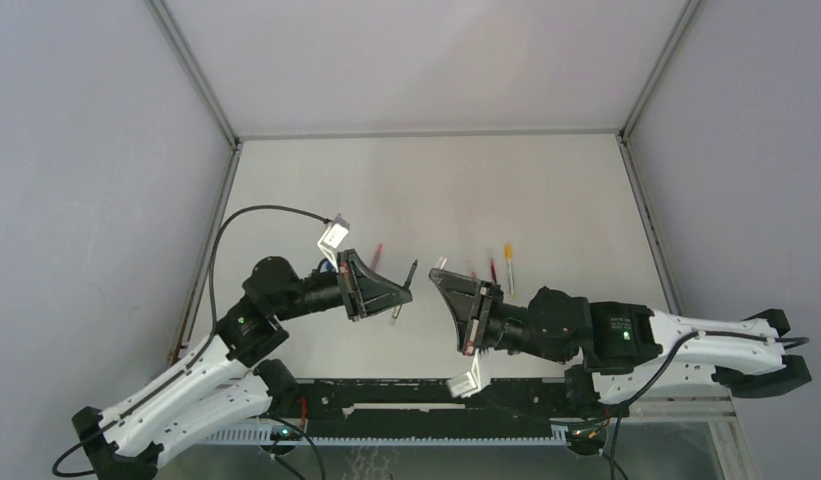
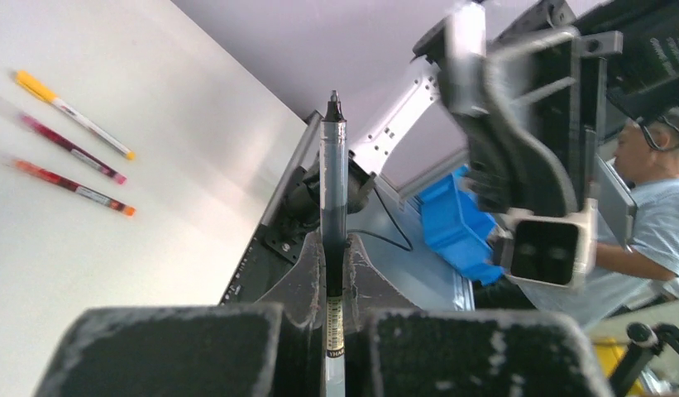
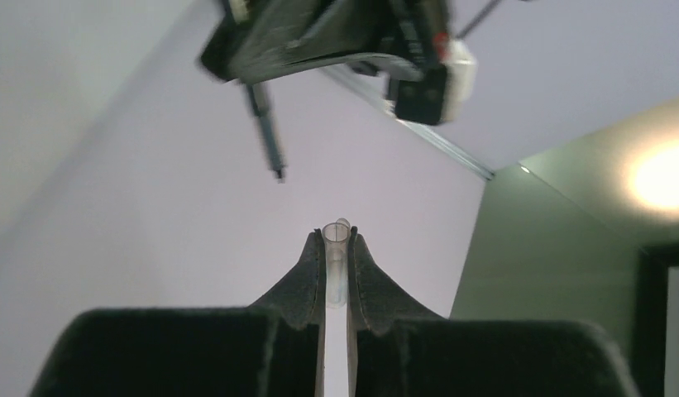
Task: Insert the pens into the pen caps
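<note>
A dark-barrelled pen (image 2: 334,182) stands upright in my left gripper (image 1: 404,292), which is shut on it, its tip pointing up in the left wrist view. Facing it from the right, slightly apart, my right gripper (image 1: 437,276) has a clear pen cap (image 3: 336,260) between its fingertips. In the right wrist view the pen appears above and left of that cap, blurred. On the table lie a yellow pen (image 2: 75,114), a purple pen (image 2: 67,145) and a red pen (image 2: 75,186).
The white tabletop (image 1: 426,175) is clear at the back. A pink pen (image 1: 377,256) lies behind my left gripper. Side walls bound the table left and right.
</note>
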